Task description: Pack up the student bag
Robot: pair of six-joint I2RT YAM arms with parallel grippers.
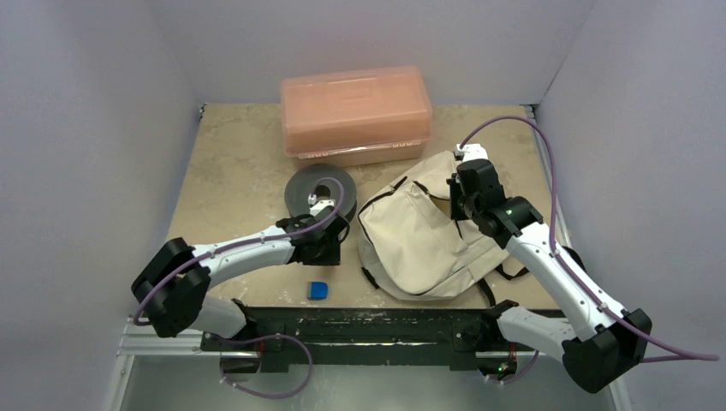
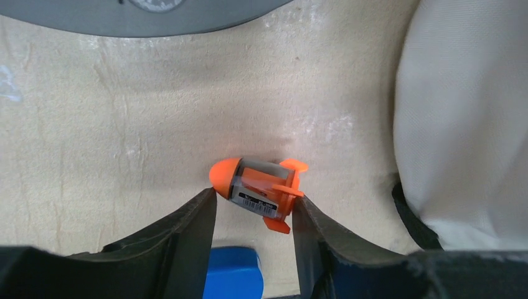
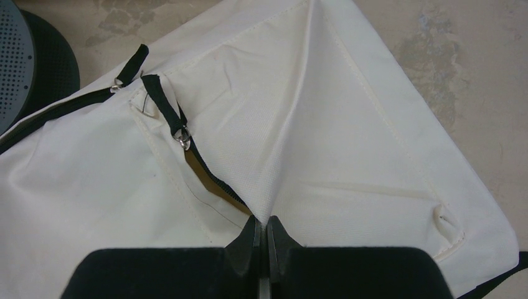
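Observation:
An orange rocket-shaped object with a clear body and a barcode label (image 2: 258, 188) lies on the table in the left wrist view. My left gripper is over it, its fingers apart, one by the orange nose and one by the fins. Whether they touch it I cannot tell. In the top view that gripper (image 1: 325, 259) covers nearly all of the rocket. The cream bag (image 1: 415, 240) lies on the right, its pocket zip partly open. My right gripper is shut on a pinched fold of the bag's fabric (image 3: 268, 187) beside this zip.
Just below the left gripper sits a small blue block (image 1: 318, 290). A round grey speaker-like object (image 1: 300, 190) stands behind it, and a translucent orange box (image 1: 355, 111) at the back. Bare table lies to the left.

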